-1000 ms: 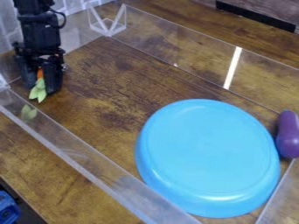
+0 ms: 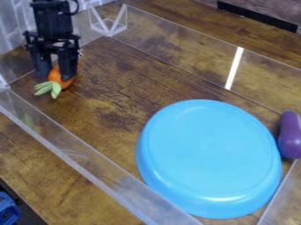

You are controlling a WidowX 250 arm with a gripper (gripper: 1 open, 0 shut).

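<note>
My black gripper (image 2: 55, 67) reaches down in the upper left, beside the clear wall, with its fingertips at an orange carrot (image 2: 62, 83) with pale green leaves that lies low on the wooden floor. The fingers partly hide the carrot, and whether they are closed on it cannot be made out.
A large blue disc (image 2: 207, 156) lies at the lower right, with a purple eggplant-like object (image 2: 290, 134) beside it at the right edge. Clear walls border the area. The middle of the wooden surface (image 2: 129, 92) is free. A blue object (image 2: 6, 211) shows at the lower left corner.
The gripper and carrot have shifted rightward from nearer the left wall over the last second, and the carrot's leaves have changed angle.
</note>
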